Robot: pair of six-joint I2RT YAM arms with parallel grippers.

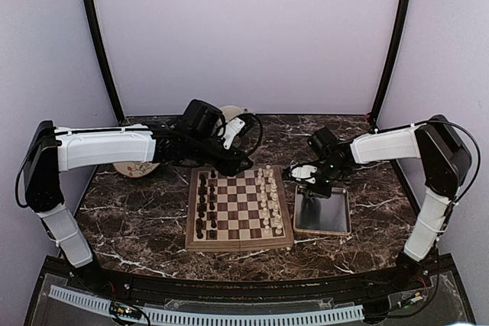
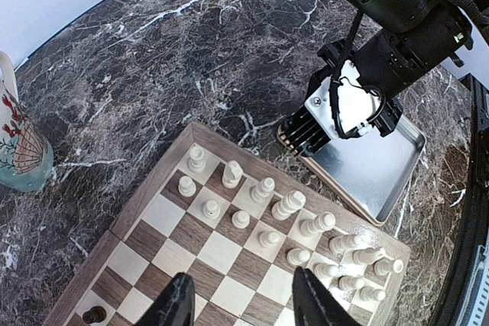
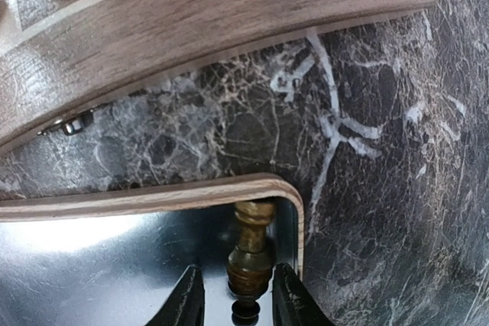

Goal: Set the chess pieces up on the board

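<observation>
The chessboard (image 1: 239, 247) has dark pieces (image 1: 202, 208) along its left side and white pieces (image 1: 264, 204) along its right. In the right wrist view a dark piece (image 3: 250, 265) lies on its side in a corner of the metal tray (image 3: 137, 265). My right gripper is open, its fingers on either side of that piece with gaps visible. Over the far part of the board, my left gripper hangs open with nothing between its fingers; white pieces (image 2: 268, 238) stand on the squares beyond them.
A floral-patterned container (image 2: 23, 150) stands on the marble table behind the board, with a patterned round dish (image 1: 136, 168) at the back left. Most of the tray's floor looks bare. Open table lies left of the board.
</observation>
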